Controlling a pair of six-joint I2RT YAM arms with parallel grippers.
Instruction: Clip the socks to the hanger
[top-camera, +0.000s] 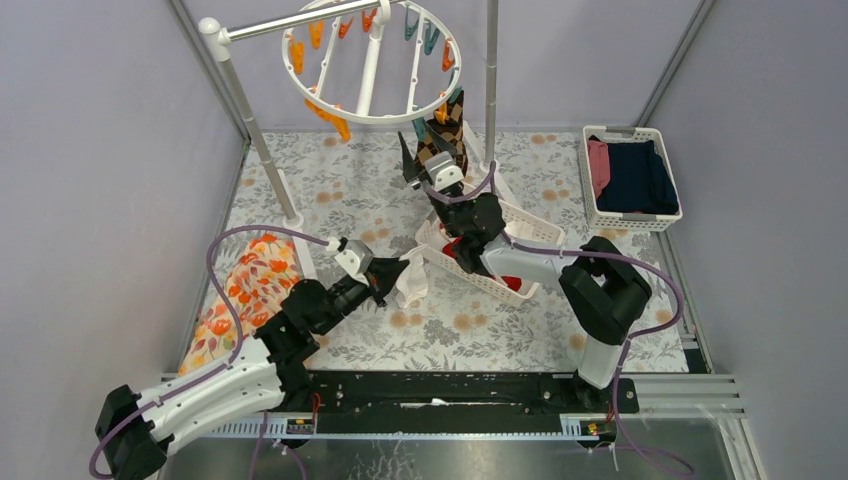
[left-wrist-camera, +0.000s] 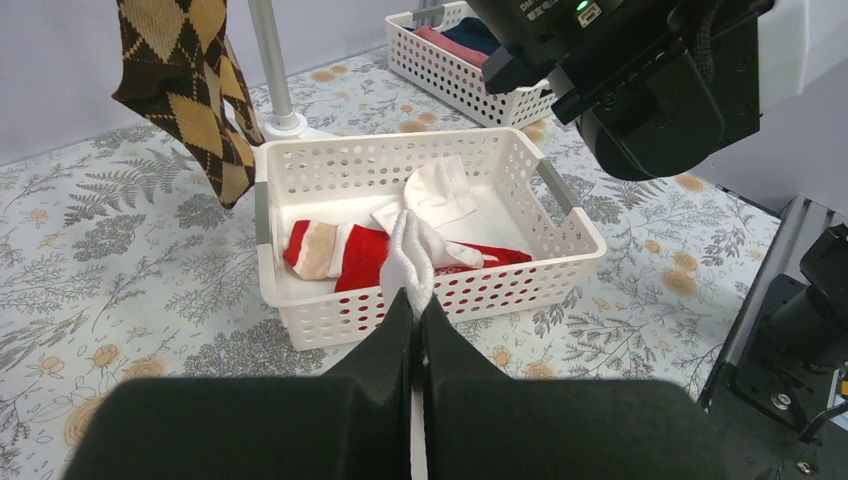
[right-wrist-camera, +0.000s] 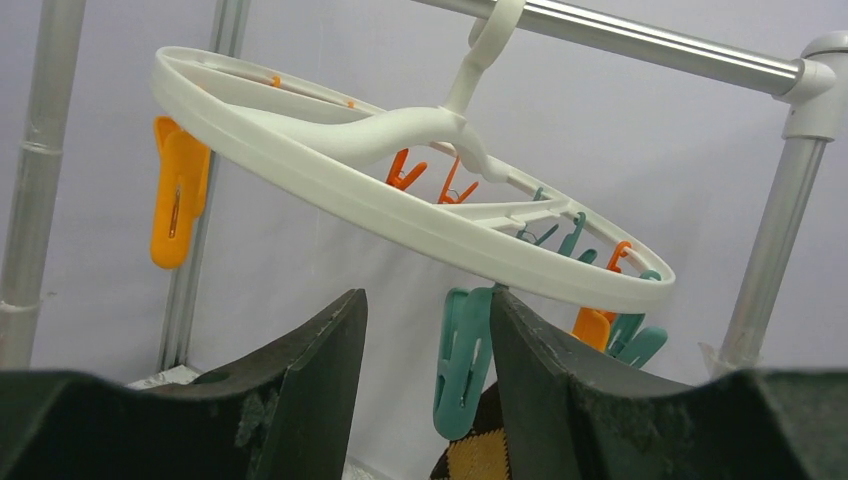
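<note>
My left gripper is shut on a white sock (left-wrist-camera: 408, 255), which sticks up past its fingertips and also shows below them in the left wrist view. From the top, that sock hangs left of the near basket. In the right wrist view my right gripper is open, with a teal clip (right-wrist-camera: 463, 365) showing beyond the gap, close to the right finger. The round white hanger (right-wrist-camera: 400, 215) passes above its fingers. A brown argyle sock (top-camera: 440, 135) hangs from the hanger's right side, partly hidden behind the right gripper in the top view.
A white basket (left-wrist-camera: 435, 290) holds red-and-white socks (left-wrist-camera: 360, 250) and a white one (left-wrist-camera: 440, 190). Another basket (top-camera: 640, 222) with dark and pink cloth stands at the back right. Orange clips (right-wrist-camera: 180, 195) line the hanger's left. A metal pole (top-camera: 491, 80) rises beside the argyle sock.
</note>
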